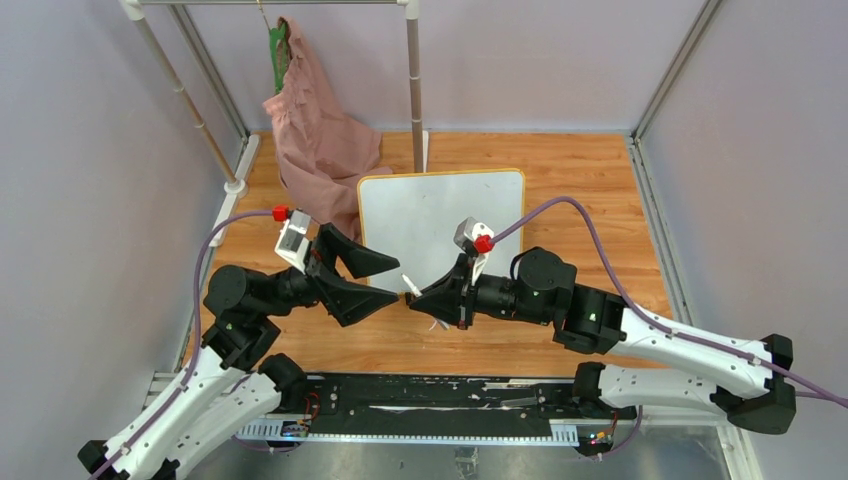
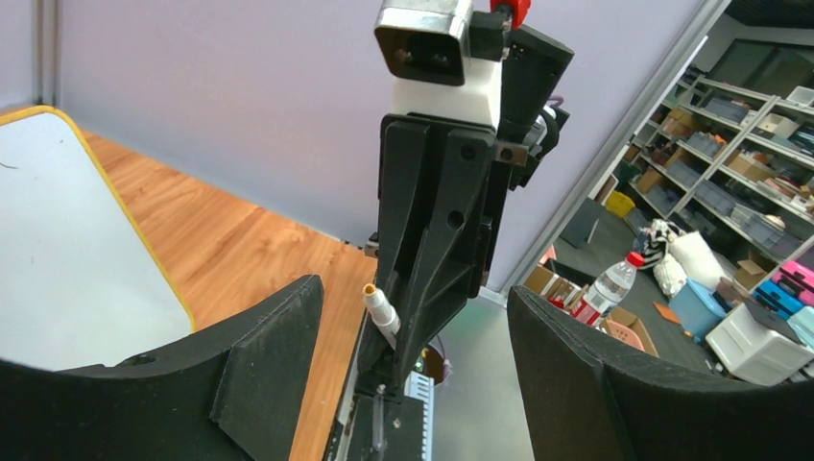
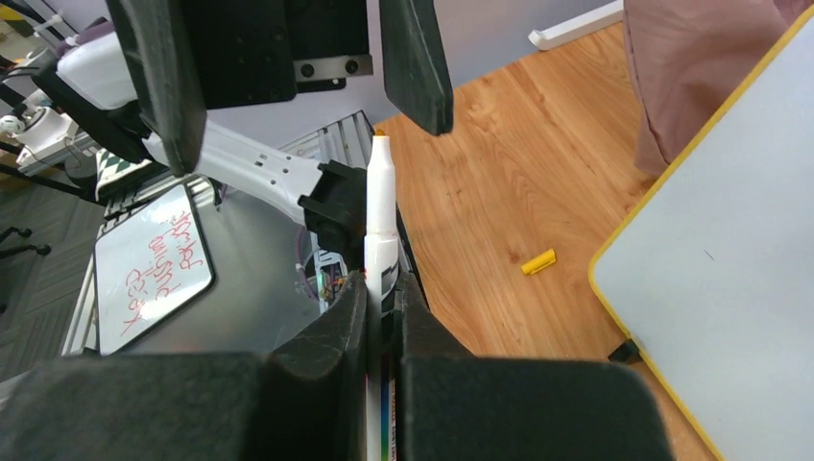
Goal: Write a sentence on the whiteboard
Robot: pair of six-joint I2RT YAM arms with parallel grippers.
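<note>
The whiteboard (image 1: 443,215) with a yellow frame stands at the middle of the wooden table, blank apart from tiny marks. My right gripper (image 1: 420,296) is shut on a white marker (image 3: 381,192), held upright in the right wrist view. My left gripper (image 1: 390,280) is open just left of the marker's tip, with nothing between its fingers; in the left wrist view the marker (image 2: 382,315) appears between and beyond those fingers. A small yellow piece (image 3: 538,260) lies on the table left of the board.
A pink cloth (image 1: 320,150) hangs from a rack behind the left arm, draping beside the board. The table (image 1: 585,180) is clear at the back right. A black clip (image 3: 624,351) sits at the board's lower edge.
</note>
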